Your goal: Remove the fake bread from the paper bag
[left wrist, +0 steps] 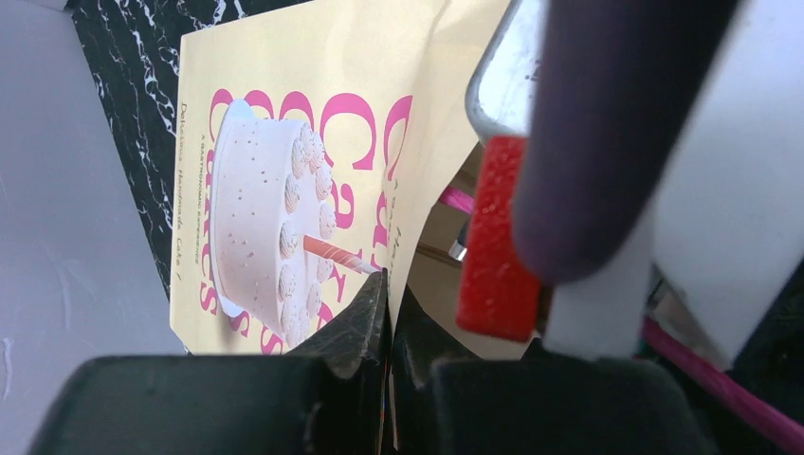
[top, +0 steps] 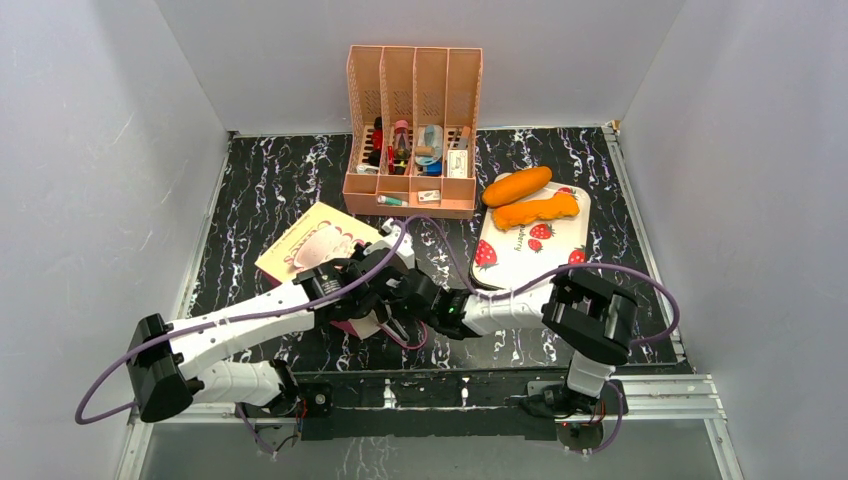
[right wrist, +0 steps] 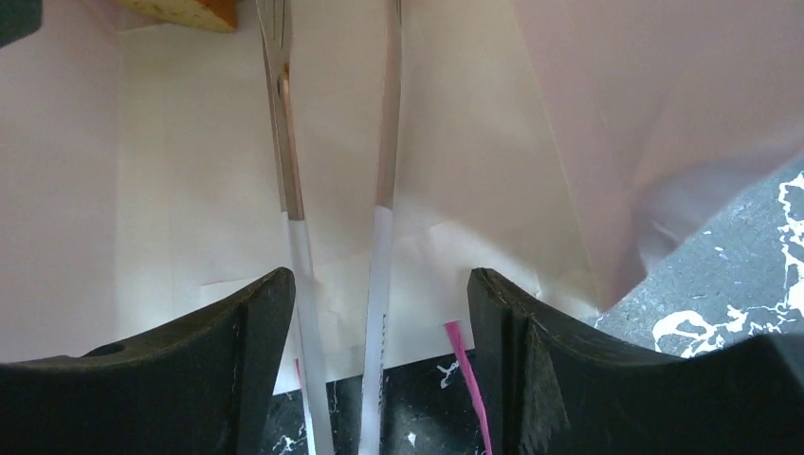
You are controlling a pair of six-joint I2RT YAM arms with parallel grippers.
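Note:
The cream paper bag (top: 315,232) with a cake print (left wrist: 256,218) lies at the left of the table, mostly under both arms. My left gripper is shut on the bag's edge, lifting that side. My right gripper is inside the bag, part open, with two long pale strips between and beyond its fingers. A piece of fake bread (right wrist: 194,11) shows at the top edge of the right wrist view, deeper in the bag. In the top view both grippers are hidden by the arms.
Two orange bread pieces (top: 516,185) lie on a strawberry tray (top: 510,260) at the right. A pink divided organiser (top: 410,185) with small items stands at the back. Purple cables loop over both arms.

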